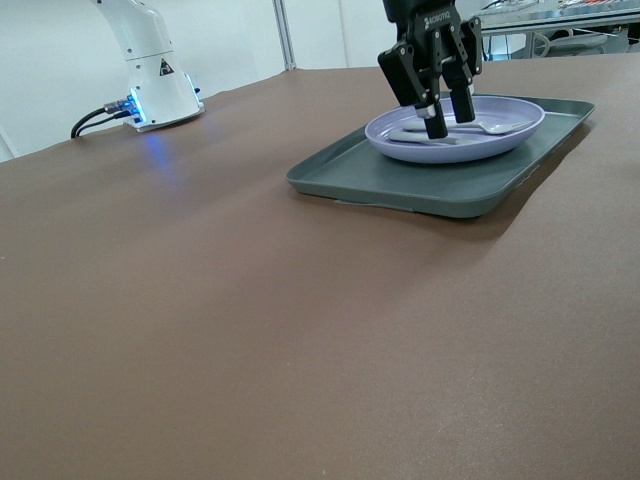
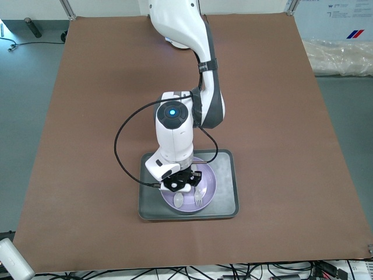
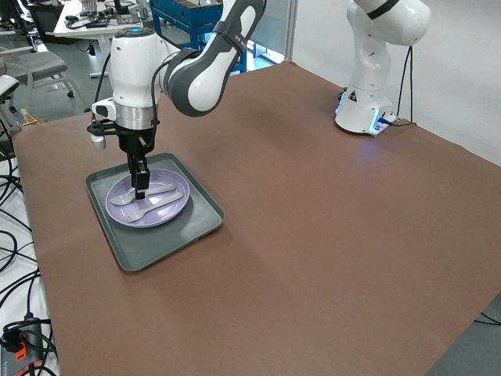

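Observation:
A lilac plate (image 2: 208, 192) rests on a grey-green tray (image 2: 224, 204), with a fork (image 2: 198, 198) and a spoon (image 2: 178, 199) on it; in the right view the fork (image 3: 156, 207) and spoon (image 3: 125, 199) lie side by side. My black gripper (image 1: 448, 124) points down over the plate, its fingertips low among the cutlery, apart from each other in the top view. Whether anything is between them is unclear. In the left view the arm's white housing hides most of the gripper (image 2: 182, 181).
A brown table (image 3: 297, 258) surrounds the tray, mostly clear. My arm's white base (image 3: 365, 110) stands at the table's edge, with a white wall behind it. Cables lie along the outside of the table.

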